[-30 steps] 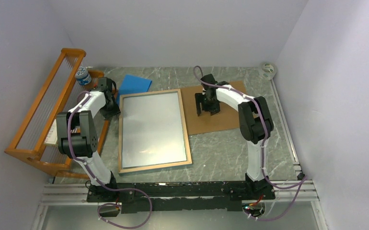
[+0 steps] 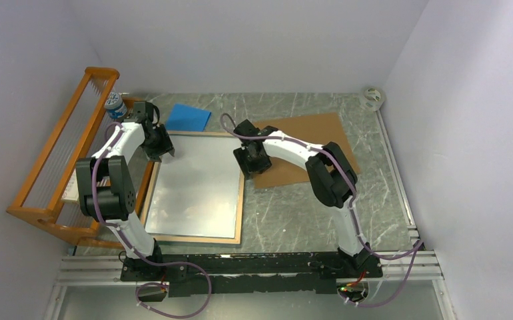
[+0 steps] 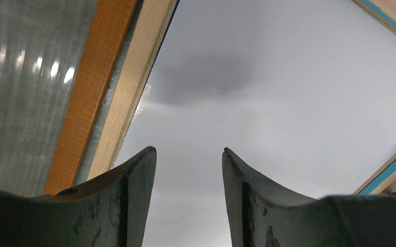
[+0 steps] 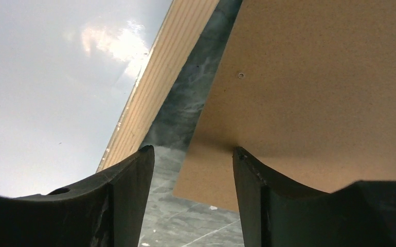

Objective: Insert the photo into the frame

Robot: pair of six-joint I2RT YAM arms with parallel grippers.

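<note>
The picture frame [image 2: 194, 187], a light wooden rim round a clear pane over white, lies flat in the middle left of the table. My left gripper is open above its upper left part, nothing between its fingers. My right gripper is open at its right side, over the gap between the wooden rim [image 4: 151, 87] and a brown board [image 4: 299, 92], with nothing between its fingers. I cannot tell whether a photo is in view.
A wooden rack [image 2: 67, 140] with a jar [image 2: 114, 107] stands at the left. A blue sheet [image 2: 187, 117] lies at the back, a tape roll [image 2: 371, 99] at the back right. The front right of the table is clear.
The picture frame has moved left and slightly toward the front, turning a little clockwise. My right gripper has moved left to its right edge. The left gripper has shifted slightly right.
</note>
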